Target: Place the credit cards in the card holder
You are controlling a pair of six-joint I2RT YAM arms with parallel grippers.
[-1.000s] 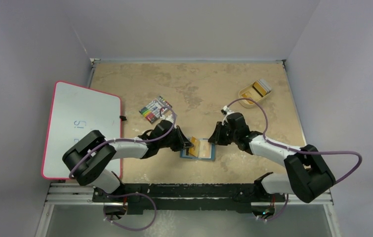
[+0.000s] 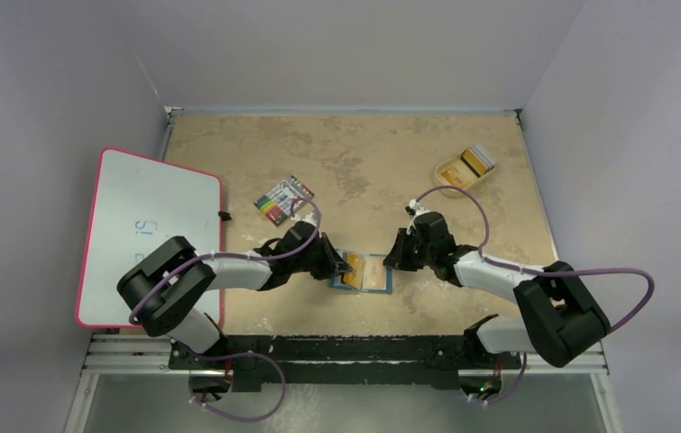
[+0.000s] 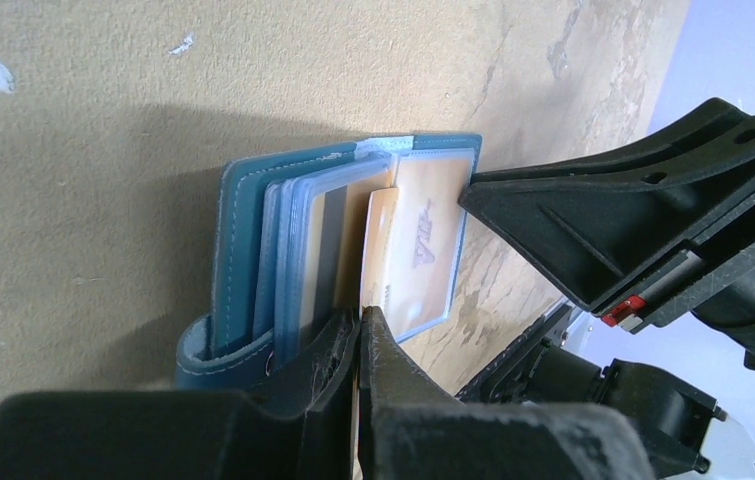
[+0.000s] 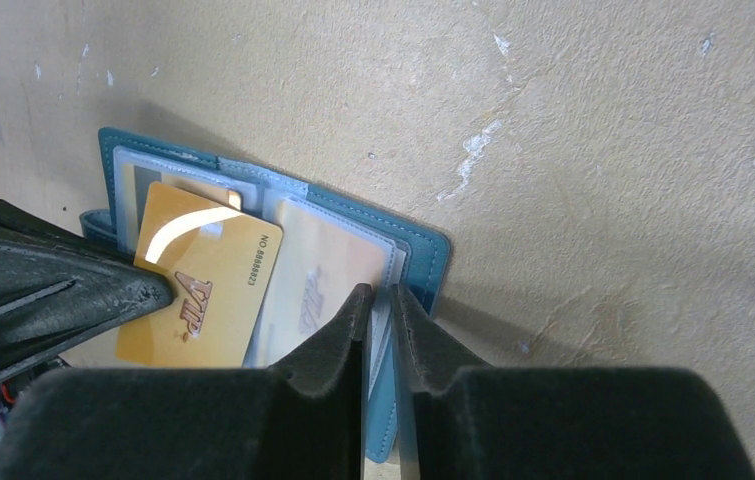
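The blue card holder (image 2: 376,290) lies open on the table between the two arms, its clear sleeves showing. My left gripper is shut on a gold card (image 4: 198,290), pinching its edge. This card lies slanted over the sleeves; whether any of it is inside one, I cannot tell. Another card shows inside the clear sleeve (image 4: 318,275) on the right. At the holder's right edge, my right gripper is slightly open, its fingers on either side of the sleeve edges, with a narrow gap showing between them.
A tan box (image 2: 446,179) with several cards stands at the back right. Behind the left arm lies a pack of coloured markers. A whiteboard (image 2: 149,239) covers the left side. The middle of the table behind the holder is clear.
The right gripper has shifted slightly toward the front and right at the holder's edge. The left arm, card and holder have hardly moved.
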